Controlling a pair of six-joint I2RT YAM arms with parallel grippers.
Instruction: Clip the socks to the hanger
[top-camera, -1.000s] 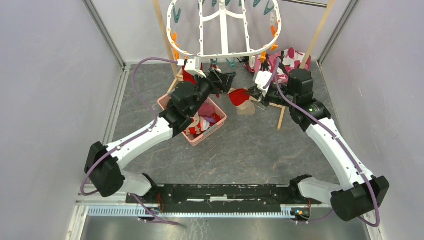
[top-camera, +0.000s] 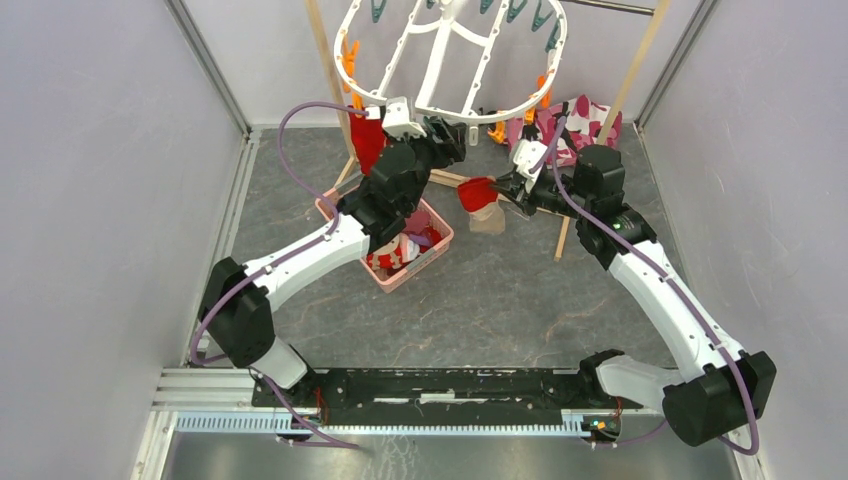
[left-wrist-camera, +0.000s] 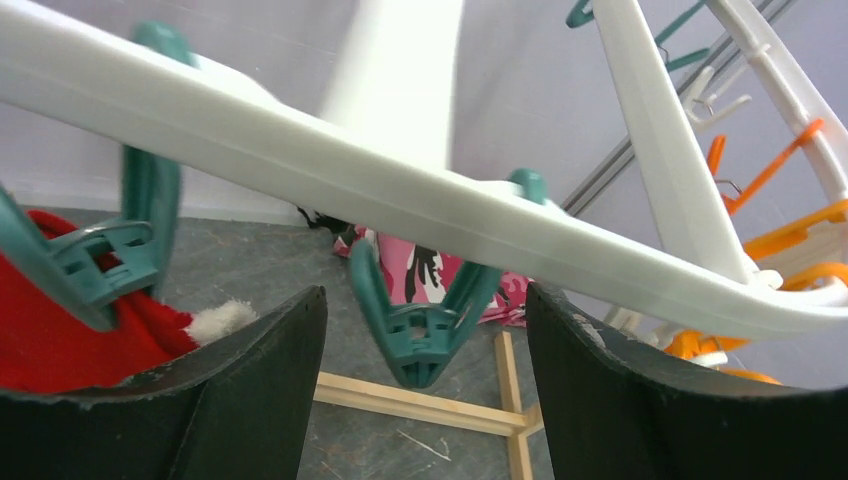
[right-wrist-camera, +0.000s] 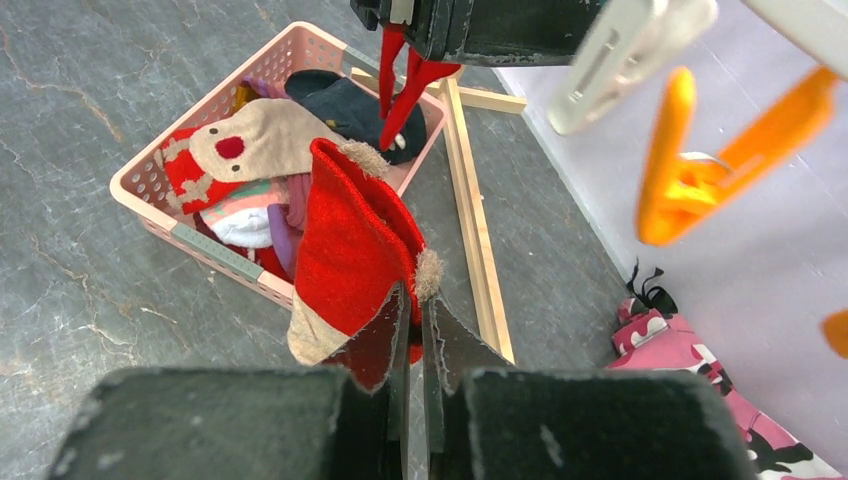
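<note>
A red sock (right-wrist-camera: 352, 250) with a beige toe and furry cuff hangs from my right gripper, whose fingers are shut on its edge. My left gripper stands part open under the hanger's front rim. Between its fingers, with room on both sides, hangs a green clip (left-wrist-camera: 420, 330) from the white hanger (left-wrist-camera: 450, 210). Left of that clip, another green clip (left-wrist-camera: 110, 260) is at a second red sock (left-wrist-camera: 80, 320). In the top view this second sock (top-camera: 367, 140) hangs left of my left gripper, and the held sock (top-camera: 477, 194) lies to the lower right.
A pink basket (top-camera: 418, 270) of socks stands on the floor below my left arm. Orange clips (left-wrist-camera: 800, 235) line the hanger's right side. Wooden bars (left-wrist-camera: 420, 398) run across the floor; a pink patterned cloth (top-camera: 570, 125) lies at the back right.
My left gripper and arm have moved slightly up and to the right in the top view. The hanger has swung and turned. My right gripper and its sock have barely moved.
</note>
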